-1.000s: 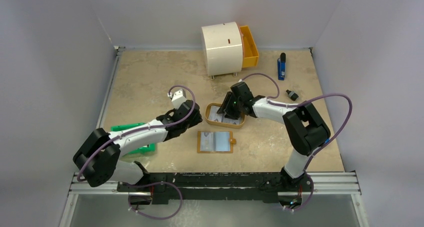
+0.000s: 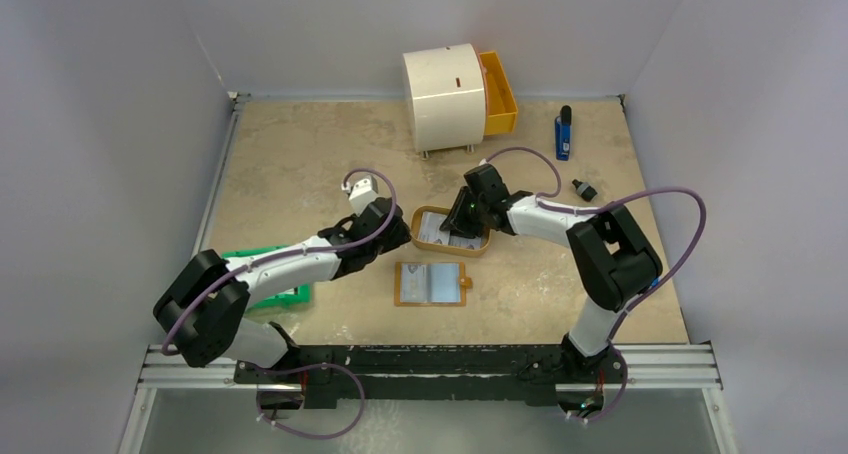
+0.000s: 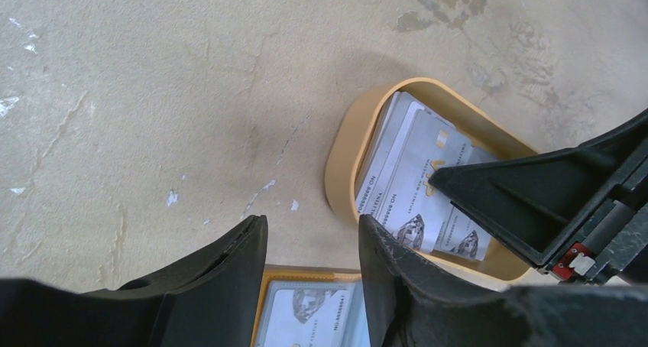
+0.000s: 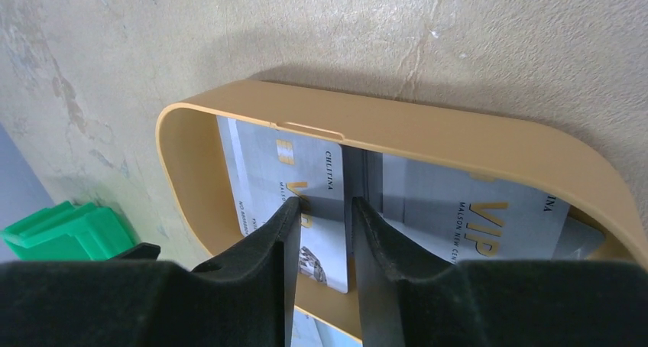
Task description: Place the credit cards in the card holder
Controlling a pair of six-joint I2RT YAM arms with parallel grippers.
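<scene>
A tan oval box [image 2: 450, 252] holds several silver cards [image 4: 252, 163] in the middle of the table. My right gripper is down in the box, part open, one finger against the edge of the left-hand card stack; whether it grips a card cannot be told. Below the box lies the card holder [image 2: 430, 284], an open wallet with a card in its left side. My left gripper is open and empty, left of the box and above the holder.
A white drum with a yellow tray [image 2: 445, 99] stands at the back. A blue stapler-like object [image 2: 563, 139] and a small dark item [image 2: 584, 190] lie at right. A green object [image 2: 290, 296] lies under my left arm. The back left is clear.
My left arm has shifted slightly to the right. My right gripper has moved only slightly within the box.
</scene>
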